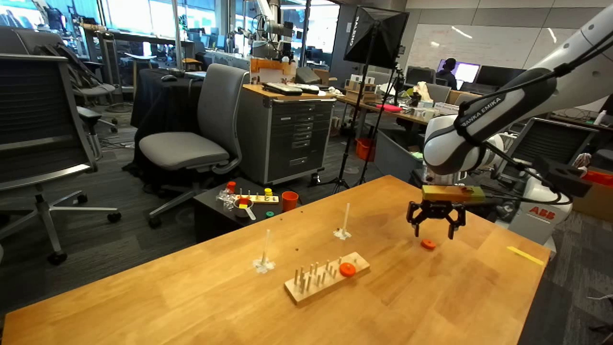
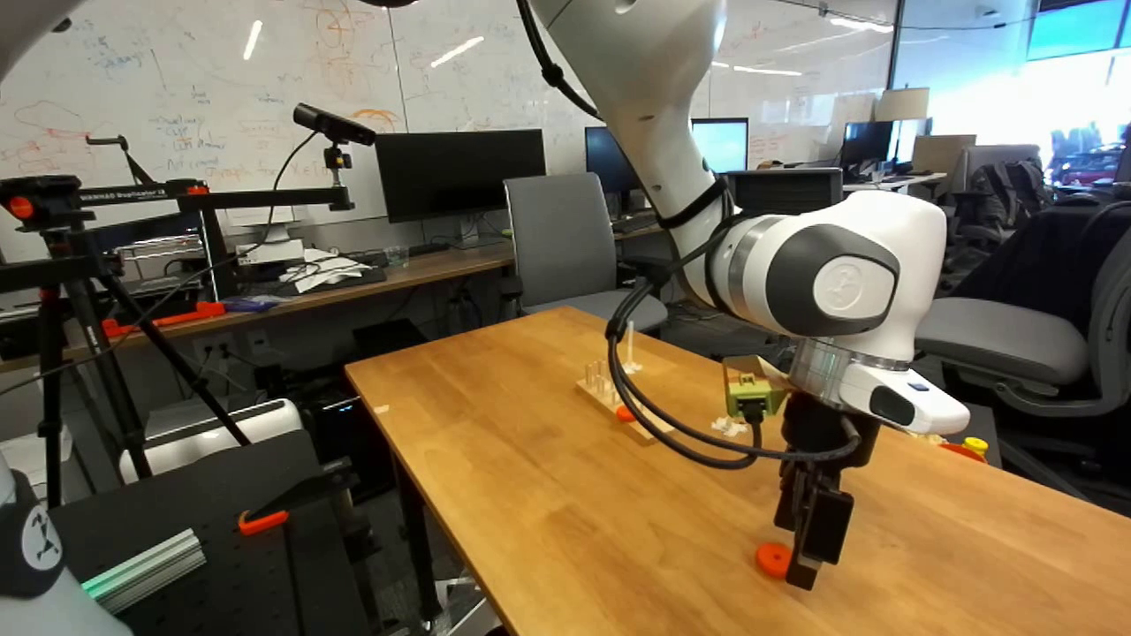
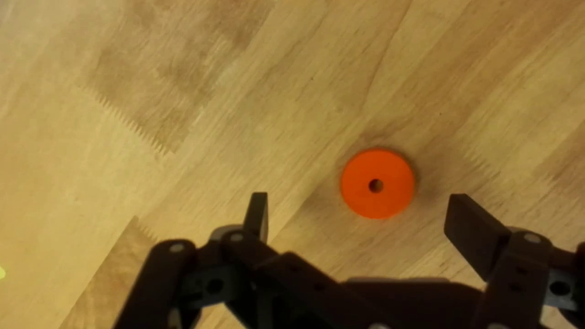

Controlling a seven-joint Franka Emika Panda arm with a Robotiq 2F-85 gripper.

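Observation:
An orange disc (image 3: 378, 184) with a small centre hole lies flat on the bare table, and it also shows in exterior view 1 as a disc (image 1: 428, 244). Above it is my gripper (image 1: 434, 233), open and empty. In the wrist view the disc appears between the two spread fingers, somewhat beyond the line of their tips and nearer the right one. A wooden peg board (image 1: 307, 292) with several upright pegs rests near the table's middle, bearing another orange disc (image 1: 347, 270) toward its right end.
Two thin upright rods, one rod (image 1: 346, 218) and another rod (image 1: 266, 247), are fixed to the table behind the board. Yellow tape (image 1: 525, 255) marks the right side. A low black side table (image 1: 213, 223) holds cups and small parts. Around the loose disc the tabletop is clear.

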